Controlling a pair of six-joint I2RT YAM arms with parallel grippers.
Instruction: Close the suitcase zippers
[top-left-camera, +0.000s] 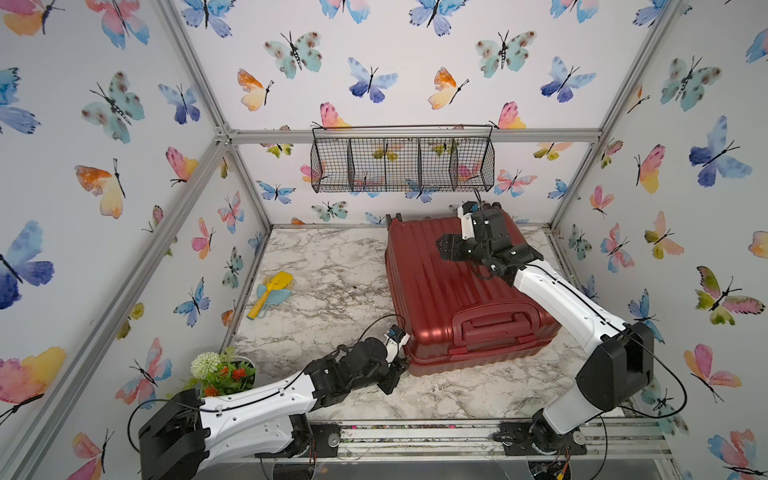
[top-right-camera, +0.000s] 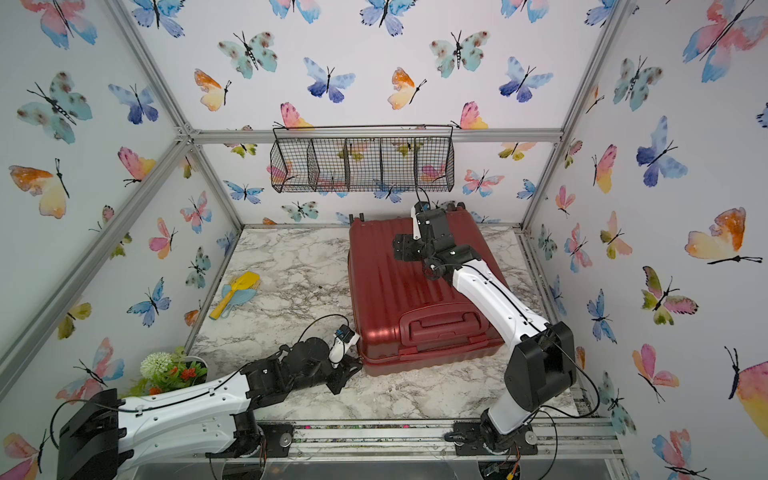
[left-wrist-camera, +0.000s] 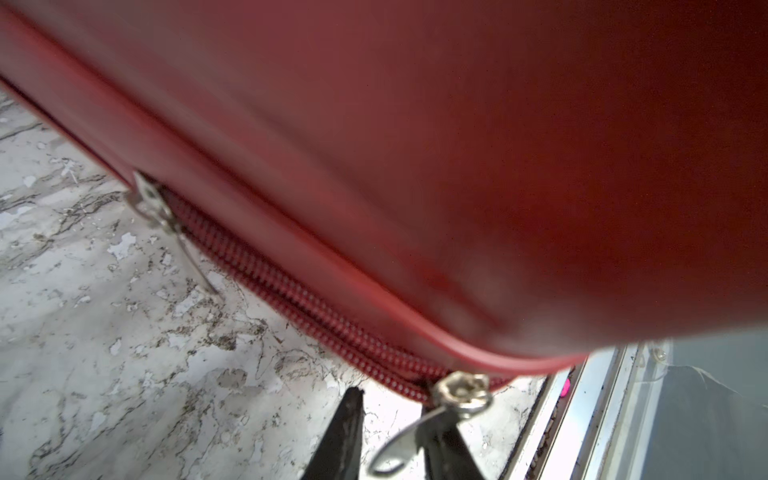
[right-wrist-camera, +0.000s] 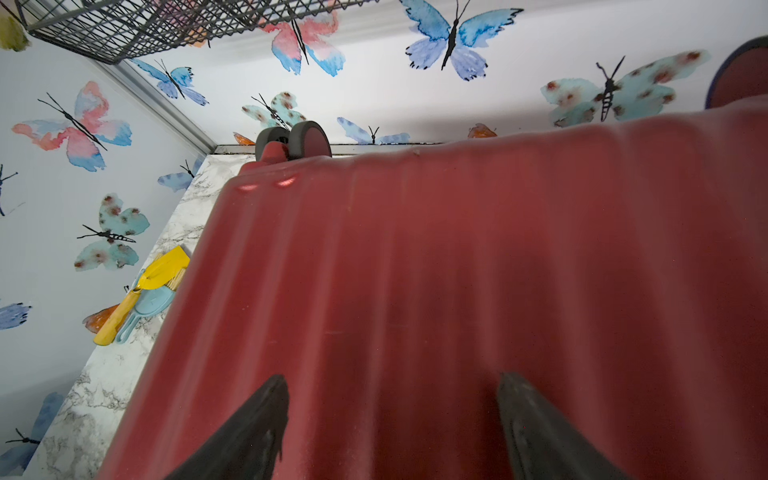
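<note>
The red suitcase (top-left-camera: 424, 280) lies flat on the marble table (top-left-camera: 320, 272). My left gripper is low at its front-left corner, fingers parted around the dangling pull of the near zipper slider (left-wrist-camera: 462, 392); whether they touch it is unclear. A second slider (left-wrist-camera: 156, 200) sits farther along the side, with a stretch of open zipper teeth (left-wrist-camera: 288, 296) between the two. My right gripper hovers over the suitcase's ribbed top, open with nothing between its fingers.
A yellow scoop (top-left-camera: 276, 284) and blue hand brush lie at the left. A flower pot (top-left-camera: 220, 372) stands front left, beside the left arm. A wire basket (top-left-camera: 402, 160) hangs on the back wall. Table space left of the suitcase is mostly clear.
</note>
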